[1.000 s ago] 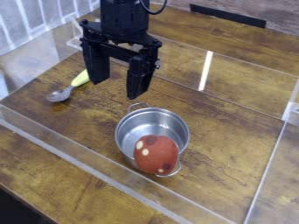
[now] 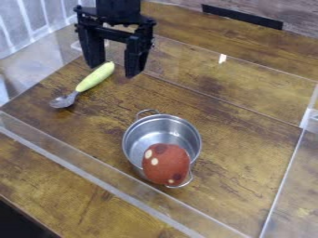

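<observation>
My black gripper (image 2: 114, 56) hangs over the upper left of the table, its two fingers spread apart and nothing seen between them. Just below it lies a silver spoon with a pale yellow-green handle (image 2: 65, 100). In the lower middle stands a steel pot (image 2: 162, 130) with wire handles; a red spotted round object (image 2: 166, 165) sits at its front, overlapping the rim.
The wooden table (image 2: 248, 112) is clear on the right and in the lower left. Clear transparent walls or edges run along the left and right sides. A small white mark lies near the back.
My gripper has moved back and to the left, away from the pot toward the yellow-green object. The objects on the table look unchanged.
</observation>
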